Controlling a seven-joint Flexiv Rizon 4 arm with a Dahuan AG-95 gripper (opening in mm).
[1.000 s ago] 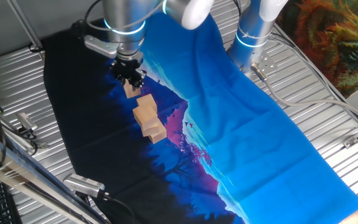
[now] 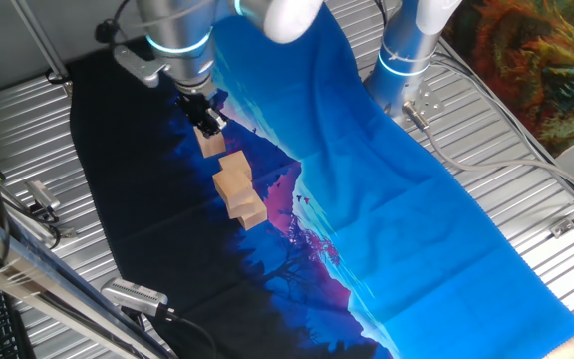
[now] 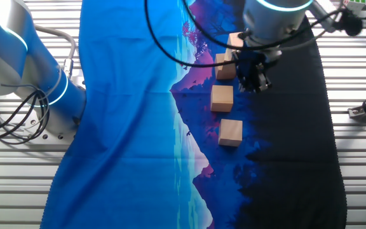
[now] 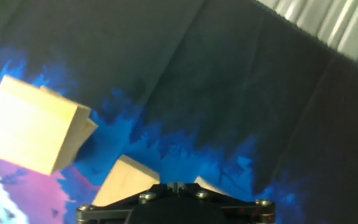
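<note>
My gripper seems shut in the wrist view: its black fingers meet in the middle, with nothing visible between them. In exterior view 1 the gripper (image 2: 216, 122) hangs over the far end of a row of plain wooden blocks, its tip overlapping the end block (image 2: 211, 146). That same block (image 3: 230, 132) stands by itself in exterior view 2, with a second block (image 3: 222, 98) a short gap away. Beyond them a cluster of blocks (image 2: 233, 187) sits close together, one apparently raised on another. The gripper partly hides two blocks in the wrist view.
A blue and black printed cloth (image 2: 397, 199) with some wrinkles covers the slatted metal table (image 3: 24, 172). The robot's base column (image 2: 400, 65) rises at the cloth's edge. A small grey device (image 2: 134, 296) lies on the near side. Much of the cloth is clear.
The arm has shifted a little toward the left in exterior view 1, and the gripper looks slightly turned. All the blocks remain where they were.
</note>
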